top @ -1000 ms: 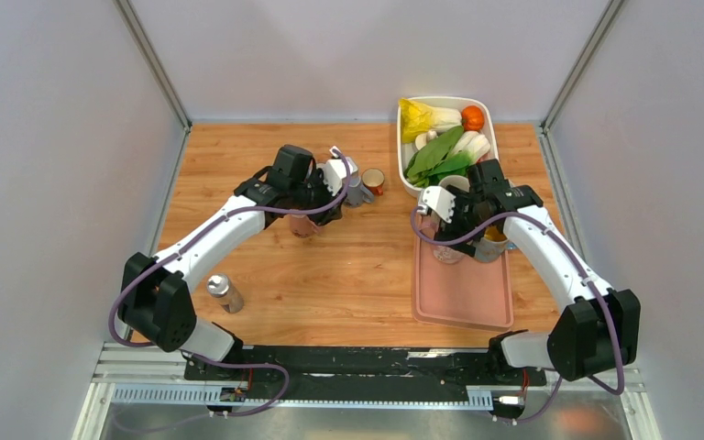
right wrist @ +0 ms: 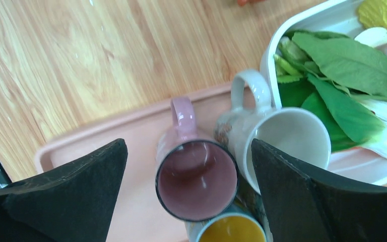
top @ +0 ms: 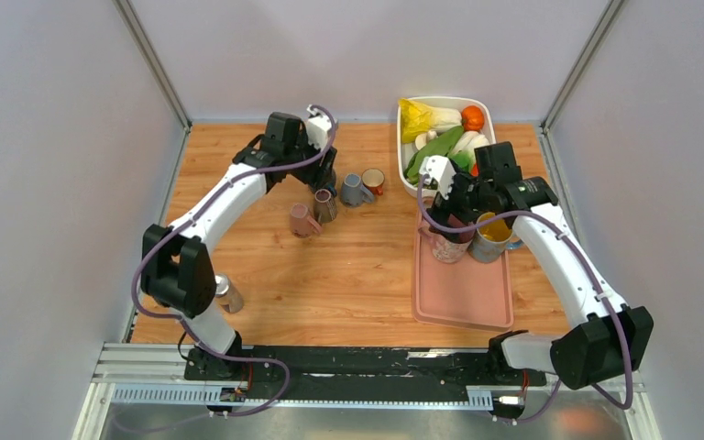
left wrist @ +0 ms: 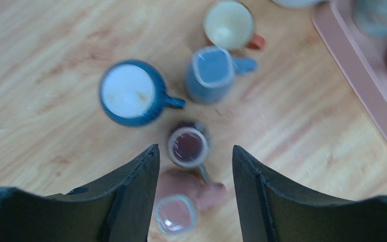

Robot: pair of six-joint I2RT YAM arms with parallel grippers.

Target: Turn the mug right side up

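In the left wrist view, a brown mug (left wrist: 187,147) stands on the table below my left gripper, whose fingers are apart with nothing between them. A pink mug (left wrist: 201,194) is nearer, beside it. A dark blue mug (left wrist: 131,96) with a white round face, a grey-blue mug (left wrist: 211,75) and a red mug with a cream inside (left wrist: 228,25) stand farther off. Blur hides which of the nearer mugs are inverted. My right gripper is open above a pink mug (right wrist: 196,176) with its mouth up.
On the pink tray (top: 463,298) also stand a white mug (right wrist: 292,141) and a yellow-lined mug (right wrist: 232,229). A white vegetable basket (top: 401,151) sits behind. A metal shaker (top: 227,295) is at front left. The table's middle is clear.
My left gripper has moved back and left, uncovering the brown mug and more of the pink one. The right gripper has shifted slightly back and right, showing more of the tray's pink mug.
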